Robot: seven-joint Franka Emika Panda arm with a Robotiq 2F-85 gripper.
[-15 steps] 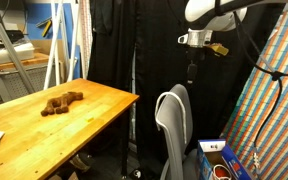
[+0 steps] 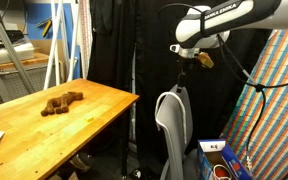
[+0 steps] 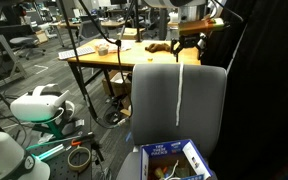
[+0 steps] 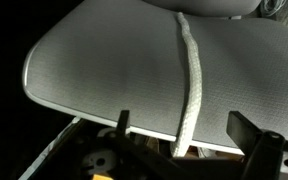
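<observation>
A white rope [image 4: 193,85] hangs over the backrest of a grey chair [image 4: 114,70]. In exterior view 2 the rope [image 3: 180,92] runs down the face of the chair back [image 3: 154,100]. My gripper stands open in the wrist view, its two dark fingers wide apart, and the rope passes through the space seen between them. No contact between fingers and rope shows. Exterior view 1 has the gripper [image 2: 182,74] just above the top of the chair [image 2: 172,112]; its fingertips are too small there to judge.
A brown plush toy [image 2: 62,102] lies on the wooden table [image 2: 94,108] at left. An open blue box [image 3: 172,160] holding small items sits in front of the chair back. A dark curtain [image 2: 154,70] hangs behind. The tabletop around the toy is mostly clear.
In exterior view 1 my arm has moved left, bringing the gripper from right of the chair's top to over it. Chair, toy and box look unmoved.
</observation>
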